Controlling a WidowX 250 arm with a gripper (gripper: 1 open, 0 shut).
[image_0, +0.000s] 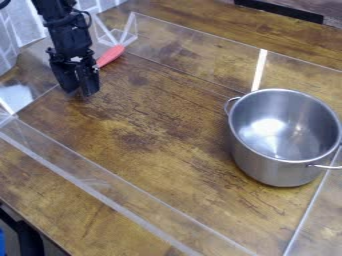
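Observation:
The black gripper (78, 78) is low at the upper left of the table, its lower end near the wooden surface. Its fingers are dark and small, so whether they are open or shut, or hold anything, is unclear. A red elongated object (112, 56) lies just behind it to the right, partly hidden by the gripper. A large steel pot (278, 138) with two side handles stands upright on the right and looks empty.
Clear strips (107, 196) border the wooden table (160, 150). A pale clutter lies at the left edge behind the arm. The middle of the table between gripper and pot is bare.

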